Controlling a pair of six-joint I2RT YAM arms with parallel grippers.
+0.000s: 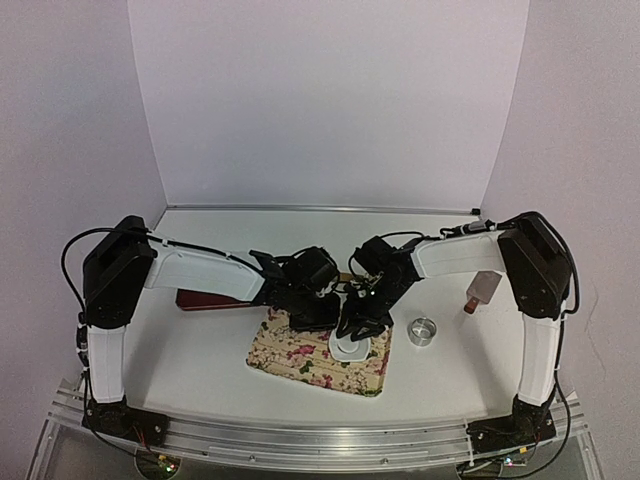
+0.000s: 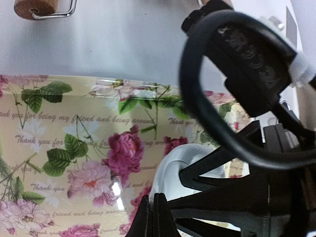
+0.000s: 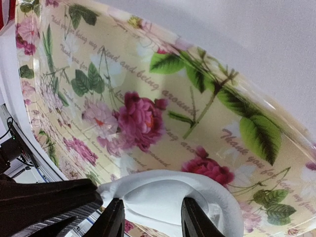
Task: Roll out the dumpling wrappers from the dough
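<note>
A white disc with a round ridge (image 1: 350, 350) rests on the floral board (image 1: 280, 360), beneath both grippers. In the left wrist view my left gripper is at the disc's left edge, its fingertips close together; whether it holds the rim is unclear. My right gripper has its two fingertips apart over the white disc (image 3: 163, 195), touching or just above it, with nothing seen held between them. The disc is partly hidden by black gripper parts in the left wrist view. No separate dough piece can be made out.
A metal cup (image 1: 422, 332) stands right of the board. A pale cleaver-like tool with a red handle (image 1: 482, 290) lies farther right. A dark red object (image 1: 210, 300) lies behind the left arm. The table's back is clear.
</note>
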